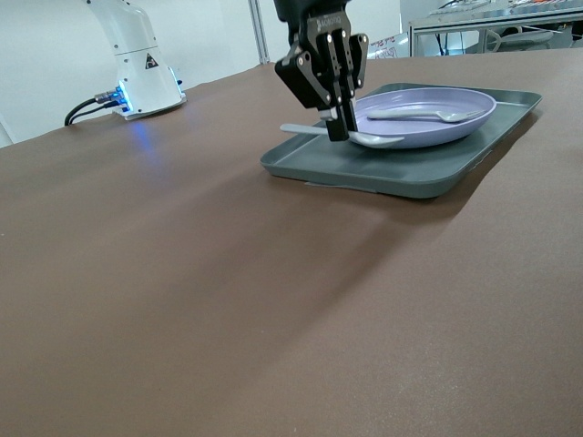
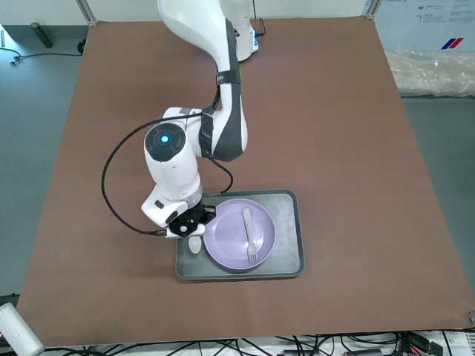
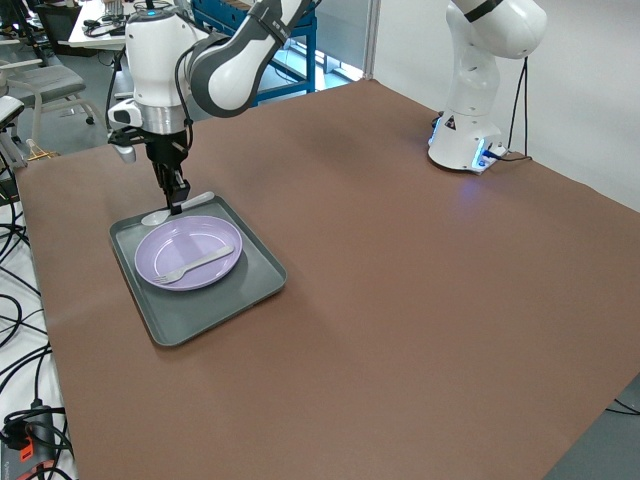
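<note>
My black gripper (image 1: 337,127) is lowered over the left edge of the grey tray (image 2: 282,267), beside the lilac plate (image 2: 230,252), with its tips closed on a white spoon (image 1: 378,141) that it holds just above that side of the tray. In the left view the spoon's bowl (image 2: 195,244) shows beside the plate while the arm hides the rest. A white fork (image 2: 251,241) lies on the plate.
The brown table (image 2: 356,178) is clear around the tray. My white arm's base (image 3: 470,140) stands at the table's far edge. Cables run along the near edge outside the tabletop.
</note>
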